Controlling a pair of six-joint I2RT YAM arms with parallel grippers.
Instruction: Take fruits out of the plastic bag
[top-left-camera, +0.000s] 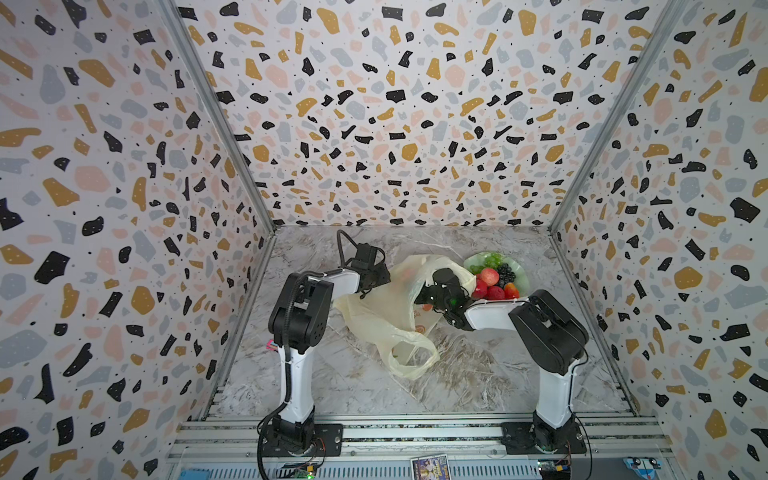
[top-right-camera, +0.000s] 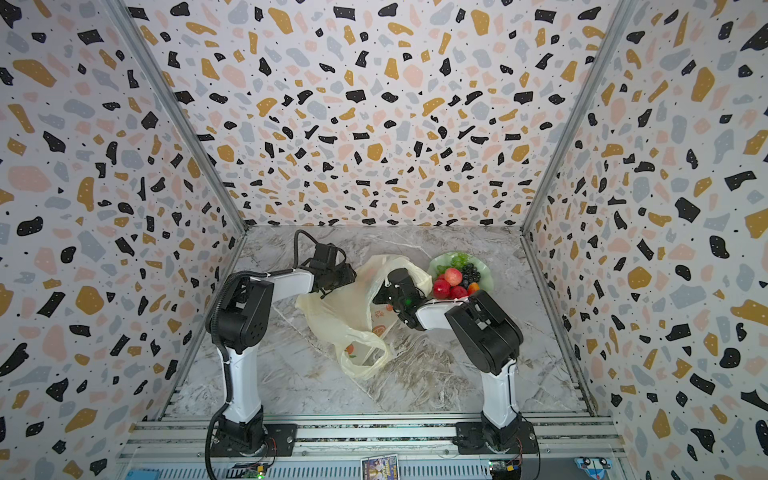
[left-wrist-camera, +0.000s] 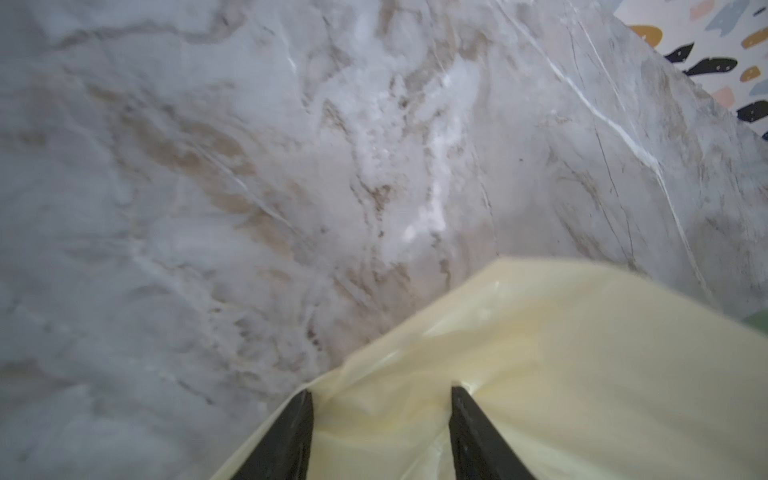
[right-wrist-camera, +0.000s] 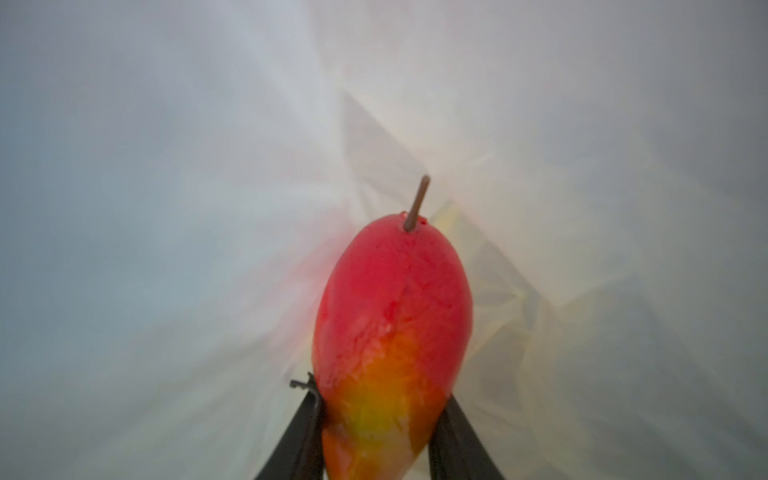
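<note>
A pale translucent plastic bag (top-left-camera: 376, 312) lies crumpled in the middle of the table, with orange-red shapes showing near it. At its upper left edge is my left gripper, fingers apart over the film; whether film is caught between them is unclear. My right gripper is inside the bag, shut on a red-and-yellow mango (right-wrist-camera: 392, 304) with a brown stem; pale plastic surrounds it.
A bowl of fruit (top-right-camera: 484, 268) with apples, grapes and other fruit stands at the right, behind my right arm. Free marble table (top-left-camera: 304, 248) shows around the bag, at the back and front.
</note>
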